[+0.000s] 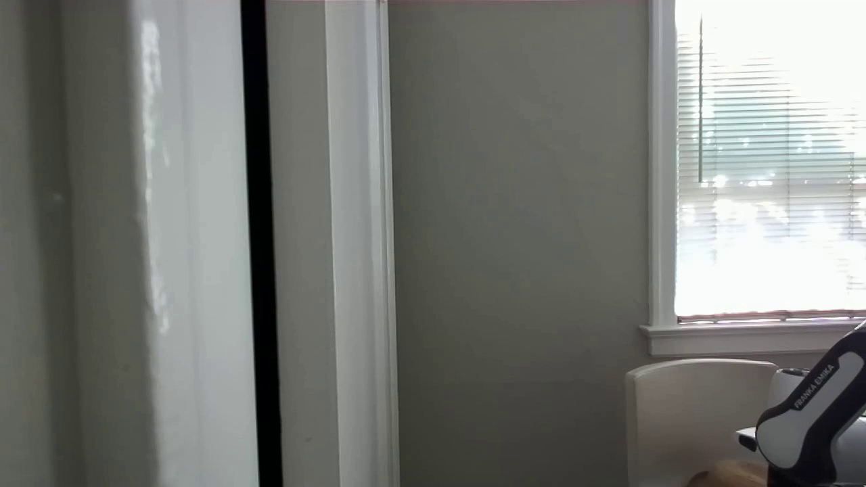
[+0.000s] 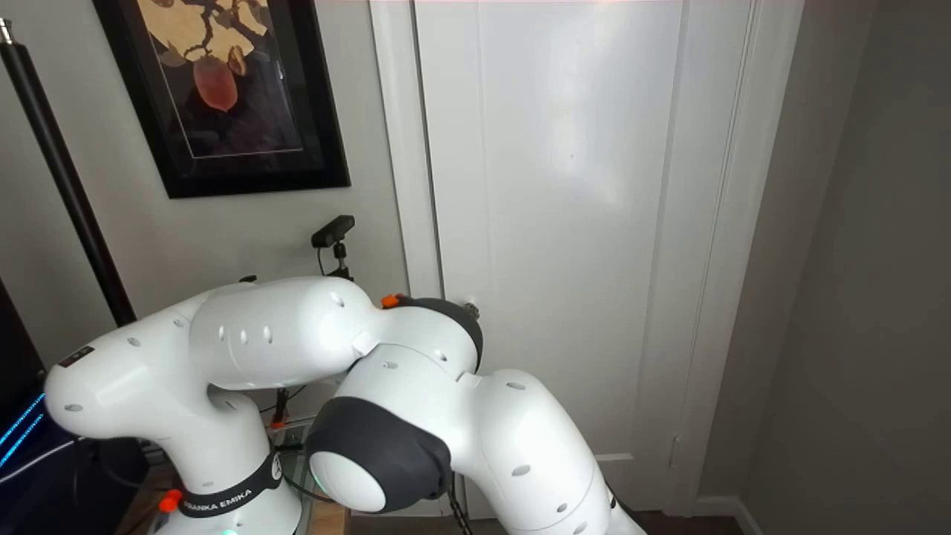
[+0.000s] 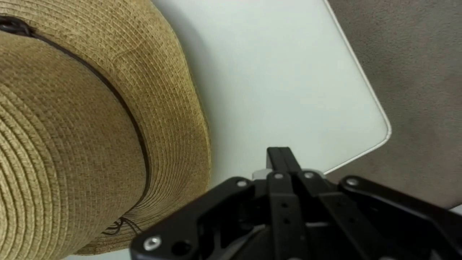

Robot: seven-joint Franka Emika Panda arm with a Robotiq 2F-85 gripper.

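Observation:
A tan woven straw hat (image 3: 82,143) with a thin dark cord round its crown rests on a white seat-like surface (image 3: 277,86) in the wrist view. Its crown runs out of the left edge of the picture. My gripper points over that white surface, to the right of the brim, with its black fingers together and nothing showing between them. In exterior view 1 a small tan shape (image 1: 731,475), perhaps the hat, peeks up below the arm (image 1: 820,414). The gripper itself is out of sight in both exterior views.
A white chair back (image 1: 690,406) stands below the window. Grey carpet (image 3: 415,65) lies beyond the rounded corner of the white surface. Behind the arm, exterior view 2 shows a white door (image 2: 570,178), a framed picture (image 2: 241,98) and a small camera (image 2: 334,232).

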